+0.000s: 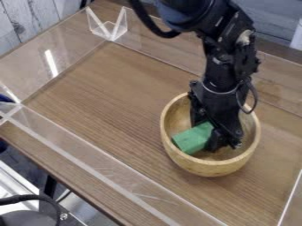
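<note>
My black gripper (215, 120) reaches down from the top into a round wooden bowl (210, 166) at the right of the table. A green object (189, 139) lies in the left part of the bowl, tilted, with the fingers right at its upper right side. The arm hides part of it, and I cannot tell whether the fingers grip it.
The wooden table (88, 115) is clear to the left of the bowl. A clear angular stand (108, 26) is at the back left. Transparent strips run along the near left edge, with a dark cable below.
</note>
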